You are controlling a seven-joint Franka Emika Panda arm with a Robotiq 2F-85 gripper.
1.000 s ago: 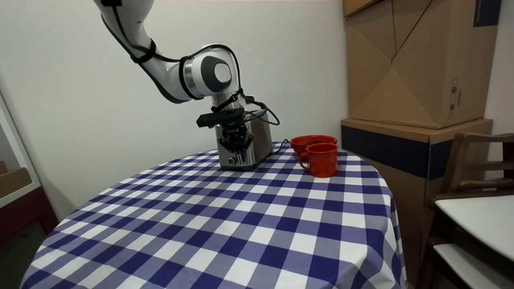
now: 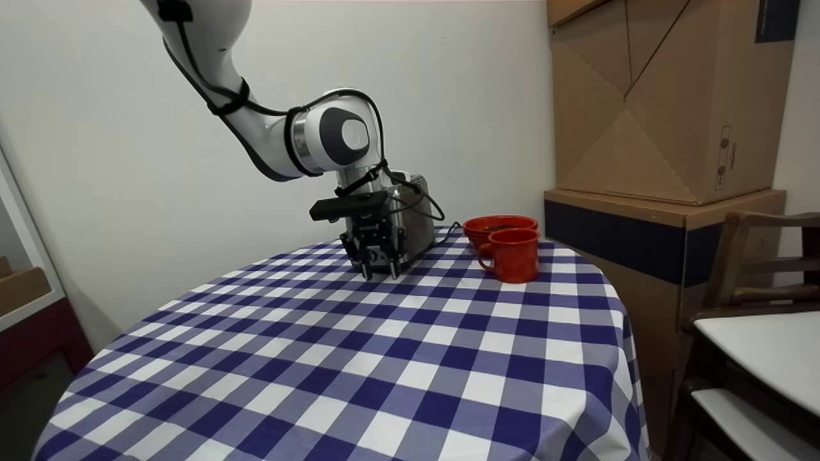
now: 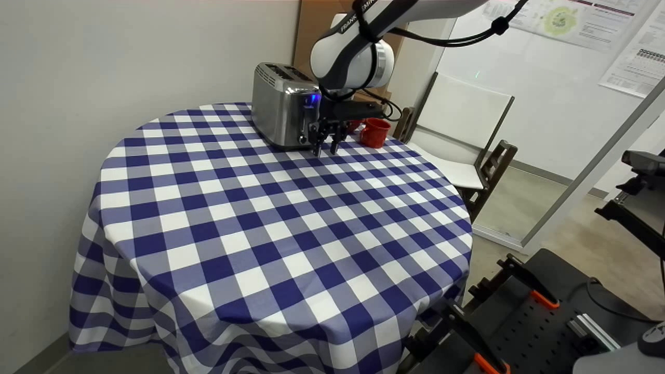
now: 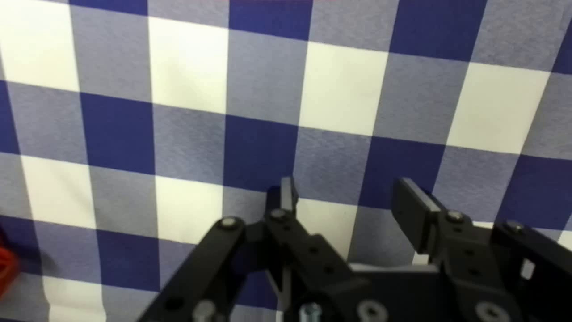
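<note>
My gripper is open, with a gap between its fingers and only checkered cloth showing there. In exterior view 1 the gripper (image 2: 380,275) points down low over the table, in front of a silver toaster (image 2: 417,228). Exterior view 2 shows the toaster (image 3: 271,106) standing close beside the gripper (image 3: 326,151). A red mug (image 2: 515,257) stands upright to the right of the gripper, with a red bowl (image 2: 500,223) just behind it. At the left edge of the wrist view, a small red piece (image 4: 5,268) shows.
The blue-and-white checkered tablecloth (image 2: 330,361) is bare across the front and middle of the table. Stacked cardboard boxes (image 2: 638,115) rise past the right edge. A black cable (image 2: 415,207) hangs from the arm near the toaster, and a wall stands close behind.
My arm has come down, bringing the gripper lower in front of the toaster. Its fingers, together a second ago, are now spread apart. The mug, bowl and toaster have not moved.
</note>
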